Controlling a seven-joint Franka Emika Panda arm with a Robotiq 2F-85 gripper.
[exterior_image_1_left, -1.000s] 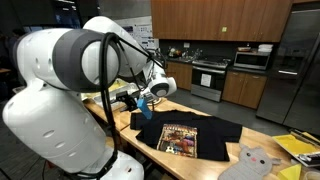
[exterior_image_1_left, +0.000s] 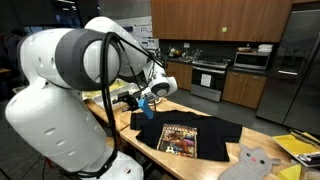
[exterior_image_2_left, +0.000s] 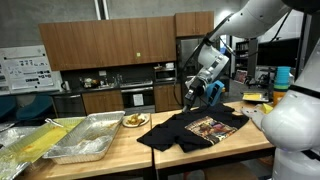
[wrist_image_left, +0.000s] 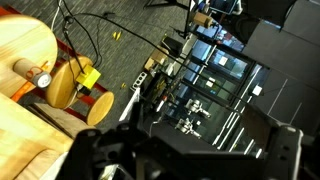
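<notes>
A black cloth garment (exterior_image_1_left: 205, 132) with a colourful square print (exterior_image_1_left: 178, 141) lies spread on the wooden table; exterior view 2 also shows the garment (exterior_image_2_left: 172, 132). My gripper (exterior_image_1_left: 142, 105) is at the left end of the cloth in exterior view 1, beside bright blue parts. From the other side, the gripper (exterior_image_2_left: 188, 101) hangs over the cloth's far part. It looks small and dark there, and whether it touches fabric cannot be made out. In the wrist view, dark gripper parts fill the lower edge, and their opening is unclear.
A grey flat item (exterior_image_1_left: 252, 163) and yellow objects (exterior_image_1_left: 297, 145) lie at the table's right. Exterior view 2 shows a silver foil tray (exterior_image_2_left: 92, 137) and a plate of food (exterior_image_2_left: 136, 121). Bare table lies in front of the tray. Round wooden stools (wrist_image_left: 27, 58) stand below in the wrist view.
</notes>
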